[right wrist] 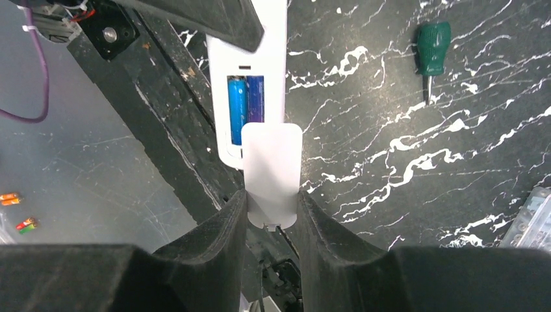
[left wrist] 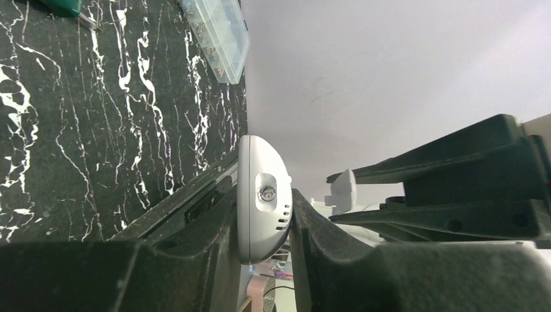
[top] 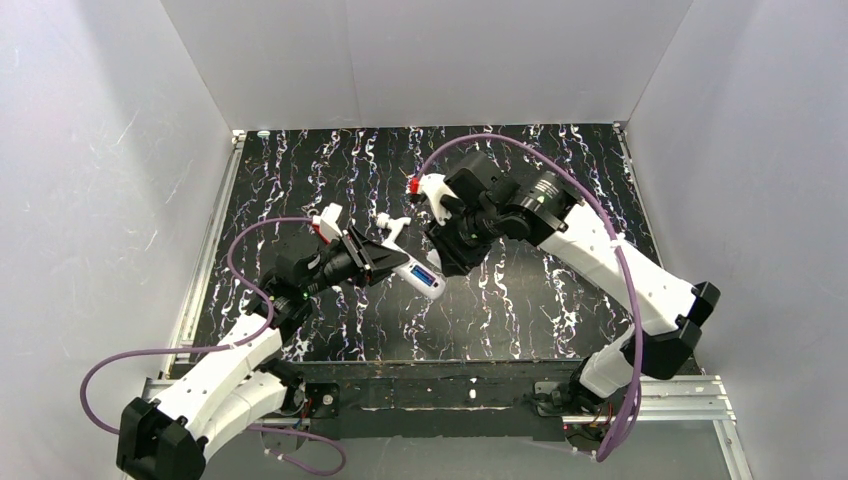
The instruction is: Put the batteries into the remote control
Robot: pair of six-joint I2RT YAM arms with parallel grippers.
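Observation:
The white remote (top: 420,276) is held by my left gripper (top: 385,256), shut on its upper end; its battery slot shows two blue batteries (right wrist: 245,99). In the left wrist view the remote's end (left wrist: 263,195) sits between the fingers. My right gripper holds a white battery cover (right wrist: 273,166) between its fingertips, over the lower end of the remote. From above, the right gripper (top: 450,258) is just right of and above the remote, partly hiding the cover.
A green screwdriver (right wrist: 433,49) lies on the marble board. A clear parts box (left wrist: 214,39) sits at the right side, hidden from above by the right arm. A white object (top: 392,222) lies behind the remote.

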